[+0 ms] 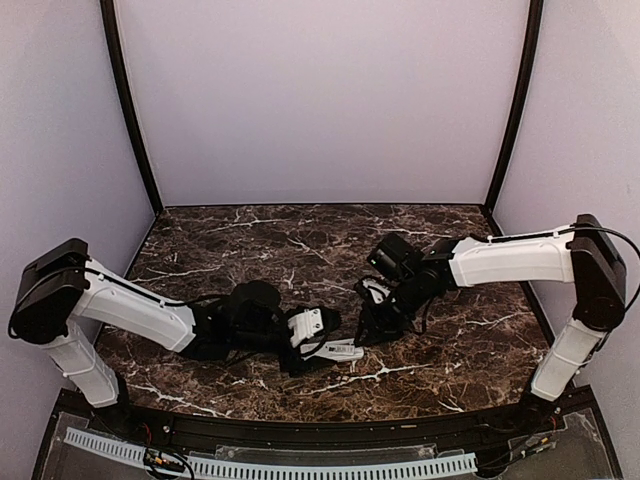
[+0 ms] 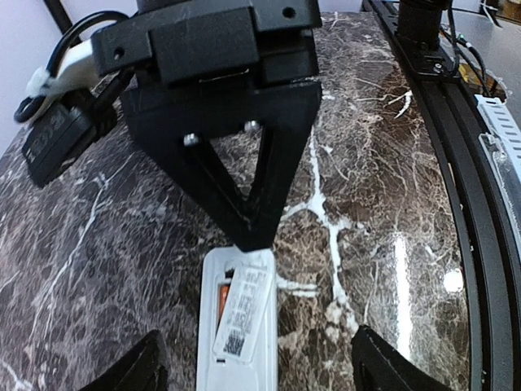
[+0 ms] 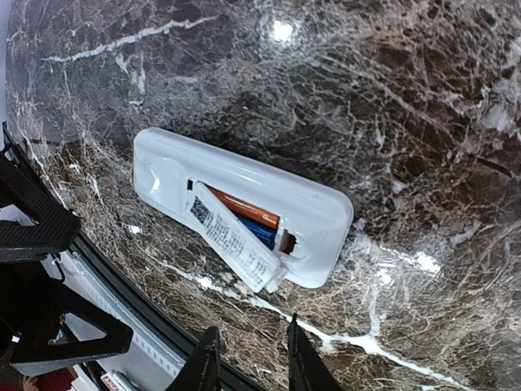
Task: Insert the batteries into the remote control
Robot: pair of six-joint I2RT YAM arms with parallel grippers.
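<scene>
A white remote control (image 3: 313, 216) lies on the dark marble table. Its white battery cover (image 3: 232, 238) rests askew across the open compartment, one end sticking out over the long side. Beside the cover, an orange battery (image 3: 244, 208) and a blue battery (image 3: 258, 230) show inside, partly hidden. My left gripper is open, its fingers on either side of the remote and apart from it. My right gripper has a gap between its fingers with nothing in it; in the left wrist view its fingertips (image 2: 254, 232) appear close to the remote's far end.
Both grippers crowd close round the remote. The marble table (image 1: 240, 240) is bare toward the back and right. A dark rail (image 1: 300, 425) runs along the front edge, with a white slotted strip (image 1: 330, 468) in front of it.
</scene>
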